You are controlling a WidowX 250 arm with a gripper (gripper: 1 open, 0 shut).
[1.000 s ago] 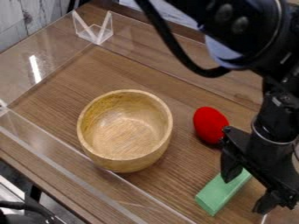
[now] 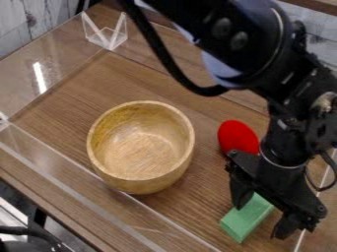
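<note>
My black gripper (image 2: 263, 197) is low at the right, its fingers over a green block (image 2: 242, 224) that lies on the wooden table; the block's upper end is hidden by it. Whether the fingers touch the block is hard to tell. A red object (image 2: 237, 136) lies just behind the gripper, partly hidden by it.
A wooden bowl (image 2: 140, 120) stands left of the gripper. A clear, V-shaped acrylic item (image 2: 105, 30) is at the upper left. The table's left and back are mostly clear. Black cables hang over the scene from above.
The gripper and arm have shifted left over the green block, covering more of it and of the red object. The block and bowl look unmoved.
</note>
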